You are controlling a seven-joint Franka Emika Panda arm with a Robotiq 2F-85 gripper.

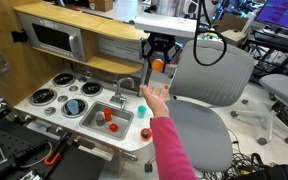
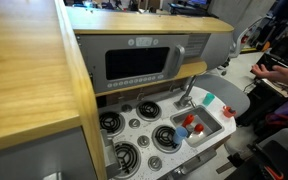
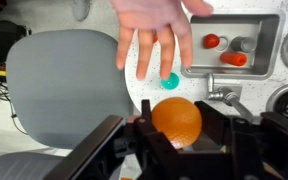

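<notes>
A round orange object, likely an orange or a ball, is gripped between the two dark fingers of my gripper, which is shut on it. In exterior view 1 the orange object hangs in the air on the near side of the wooden shelf. Just below it a person's open hand, in a pink sleeve, reaches up with fingers spread. The wrist view shows the same hand at the top, its fingers pointing toward the orange object, with a gap between them. Exterior view 2 shows the hand at the right edge; my gripper cannot be made out there.
A toy kitchen counter has a sink with red items in it. A teal cup and a red item stand beside the sink. A microwave is set in the wooden cabinet. Grey chairs fill the right side.
</notes>
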